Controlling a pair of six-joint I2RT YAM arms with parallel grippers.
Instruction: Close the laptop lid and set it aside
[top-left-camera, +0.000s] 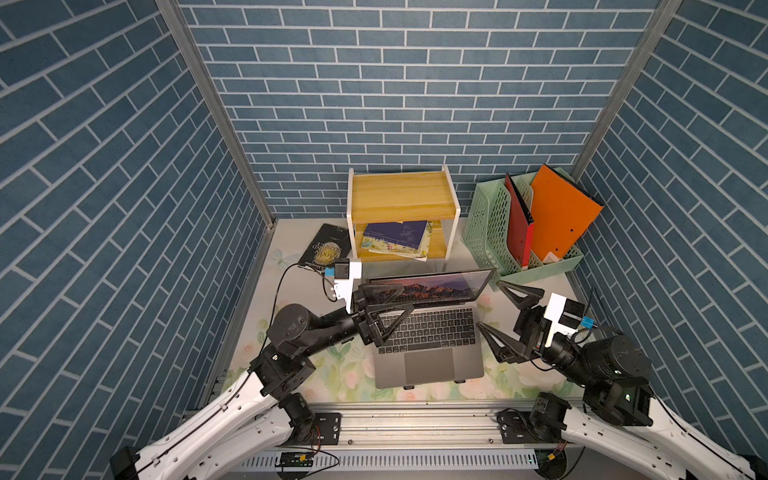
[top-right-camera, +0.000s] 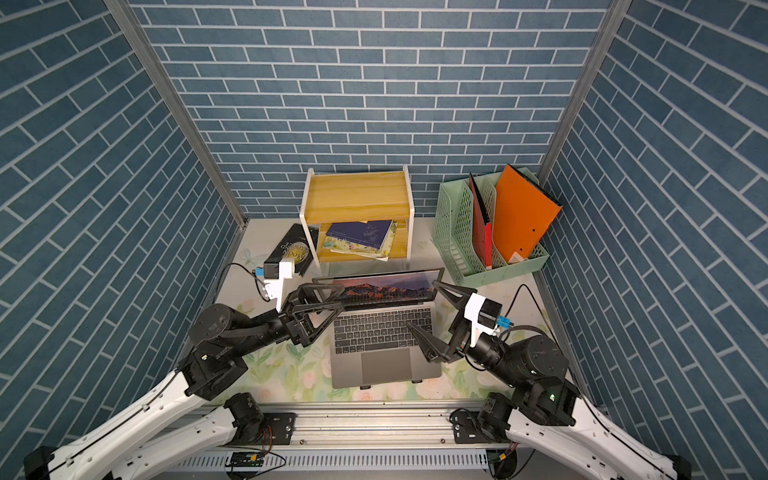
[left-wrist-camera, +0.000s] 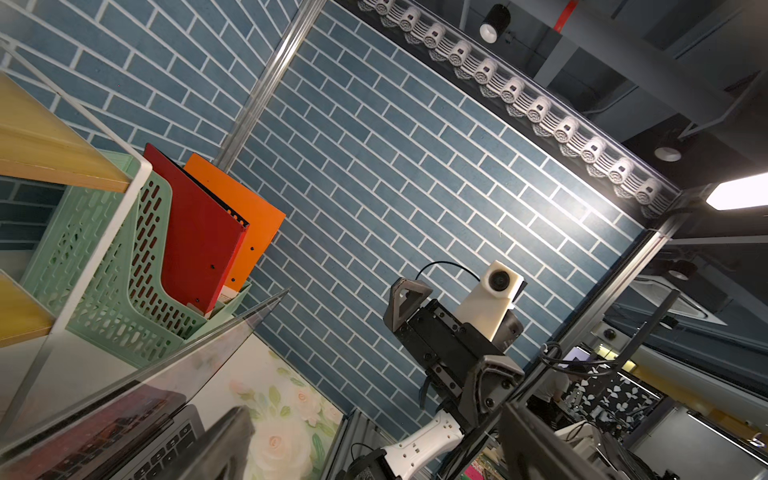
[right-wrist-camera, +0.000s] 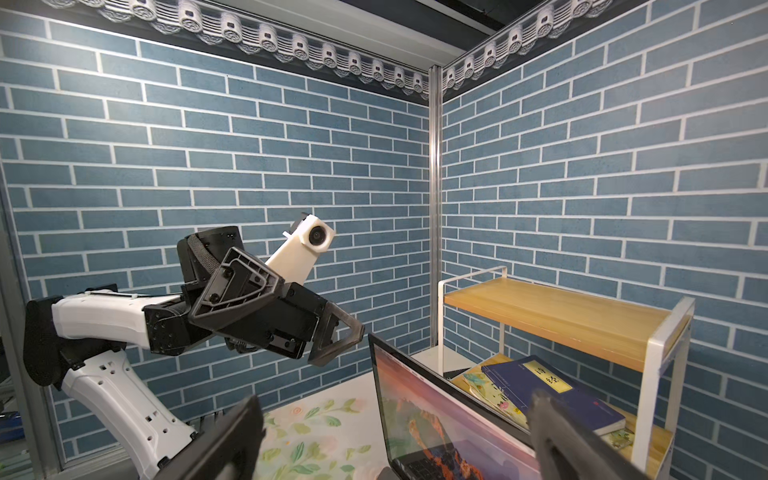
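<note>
A grey laptop (top-left-camera: 429, 370) lies on the floral tabletop with its lid raised and the mountain picture on its screen (top-right-camera: 392, 288) lit. My left gripper (top-left-camera: 406, 312) stands open above the laptop's left side in the top left view, overlapping the lower left of the screen. At the right edge of the laptop my right gripper (top-left-camera: 489, 304) is open, one finger near the lid's right corner and nothing between them. The right wrist view shows the lid (right-wrist-camera: 440, 416) upright ahead of its fingers; the left wrist view shows it edge-on at lower left (left-wrist-camera: 184, 376).
Behind the laptop stands a wooden shelf (top-left-camera: 400, 192) with books (top-left-camera: 397, 235) inside. A black book (top-left-camera: 324, 248) lies to its left. A green file rack (top-left-camera: 482, 228) holding red and orange folders is at back right. Table room is free at left front.
</note>
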